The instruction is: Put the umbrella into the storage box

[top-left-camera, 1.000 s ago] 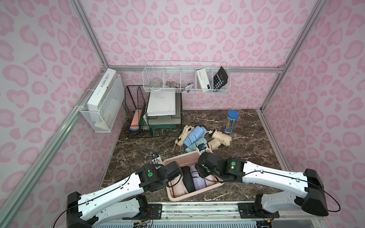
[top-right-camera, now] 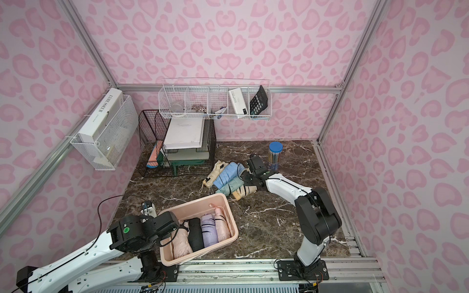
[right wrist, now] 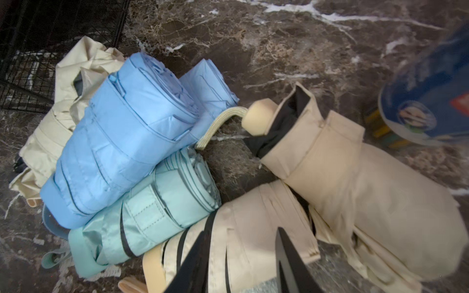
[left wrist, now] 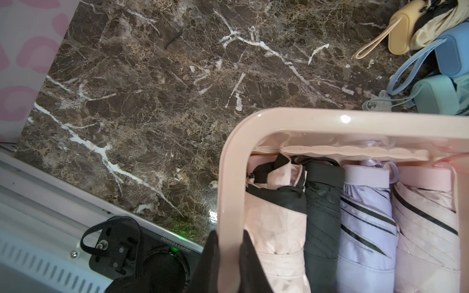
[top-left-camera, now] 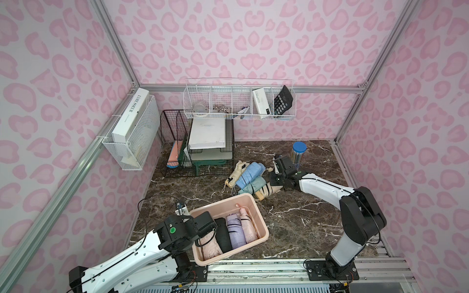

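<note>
My left gripper is shut on the left rim of the pink storage box (left wrist: 351,117). Several folded umbrellas stand side by side in the box: a pale pink one (left wrist: 276,219), a black one (left wrist: 323,219), a lilac one (left wrist: 366,214) and another pink one (left wrist: 426,214). My right gripper stands part open above a striped beige umbrella (right wrist: 254,219) in the right wrist view, with nothing gripped. Around it lie a teal umbrella (right wrist: 151,200), a blue umbrella (right wrist: 122,131), a cream umbrella (right wrist: 58,122) and a plain beige umbrella (right wrist: 381,190).
A jar with a blue lid (top-left-camera: 299,147) stands behind the right gripper. The black wire rack (top-left-camera: 215,166) sits at the back left, and a white wire basket (top-left-camera: 239,102) hangs on the back wall. The table's right front is clear.
My right gripper has moved from over the box to the umbrellas at the back. The box and left gripper have shifted left together.
</note>
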